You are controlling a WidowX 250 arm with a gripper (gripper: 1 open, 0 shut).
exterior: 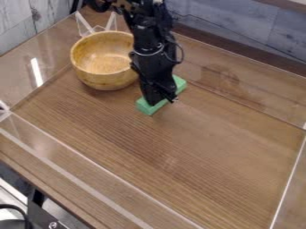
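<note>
The black robot arm reaches down from the top centre of the camera view to a green object [150,106] on the wooden table. My gripper [162,94] is low over that object and covers its middle, so the green shows on both sides, at lower left and upper right. The gripper looks shut; whether anything is between its fingers cannot be made out.
A light wooden bowl [102,62] stands to the left of the arm. The table [191,170] is clear across the front and right. A grey panelled wall [257,27] runs along the back right.
</note>
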